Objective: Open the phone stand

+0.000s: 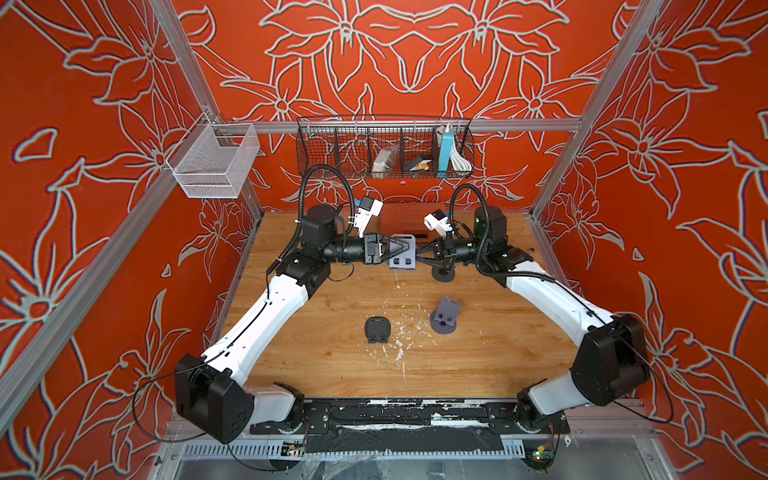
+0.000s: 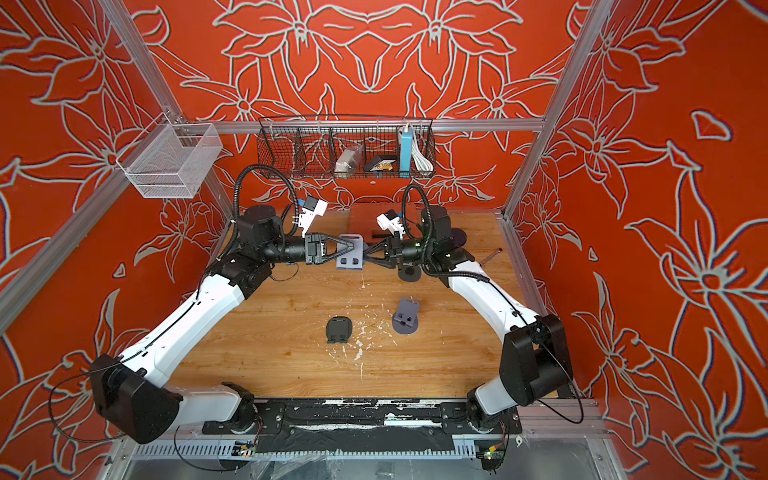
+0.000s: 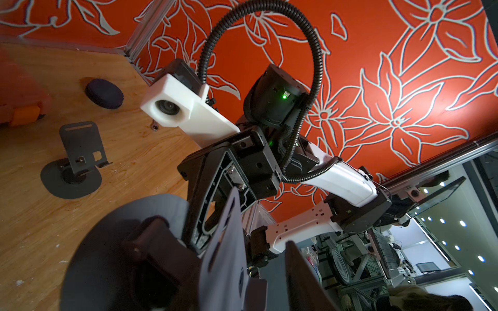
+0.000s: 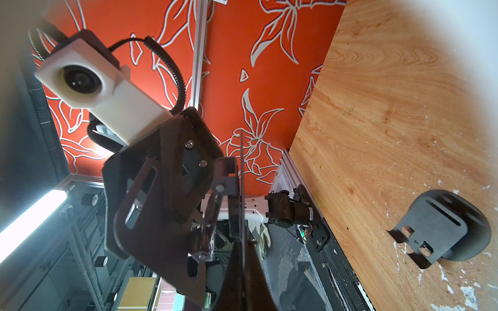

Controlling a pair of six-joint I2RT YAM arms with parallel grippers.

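A grey phone stand is held up between my two grippers above the back middle of the table. My left gripper meets it from the left; in the left wrist view the round base and upright plate fill the lower middle, and how the fingers stand is hard to tell. My right gripper reaches its right side; in the right wrist view its fingers are close together along the round base's thin edge, partly hidden.
A folded black stand and an upright grey stand lie toward the front, another dark stand behind. A wire basket hangs at the back; the front sides of the table are clear.
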